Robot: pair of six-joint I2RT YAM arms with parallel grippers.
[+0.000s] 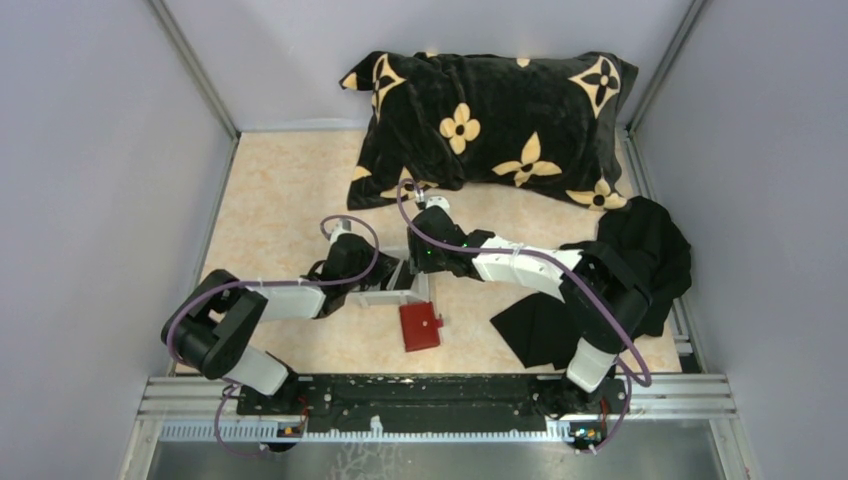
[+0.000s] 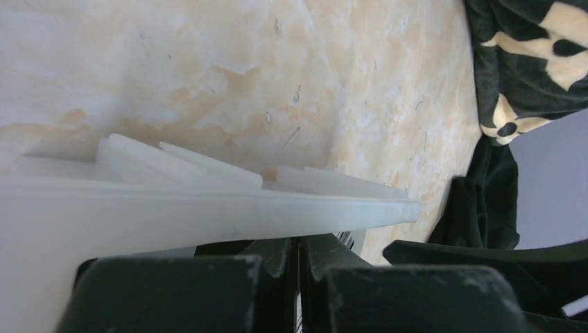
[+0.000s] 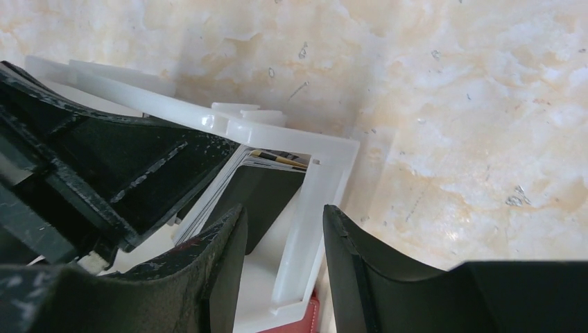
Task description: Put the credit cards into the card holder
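A white tray [image 1: 392, 298] holds a slanted stack of cards [image 3: 267, 194], a dark one facing up. Just in front of the tray's right end lies the red card holder [image 1: 419, 328], closed, its small tab pointing right. My left gripper is shut and reaches into the tray; nothing shows between its fingers, though cards are partly visible behind them. My right gripper is open over the tray's right end, one finger above the cards and the other outside the right wall [image 3: 315, 208]. It has no card in it.
A dark patterned cushion [image 1: 500, 130] fills the back of the table. Black cloth [image 1: 630, 280] lies at the right, partly under the right arm. The two grippers are close together over the tray. Bare table [image 1: 290, 200] shows at the back left.
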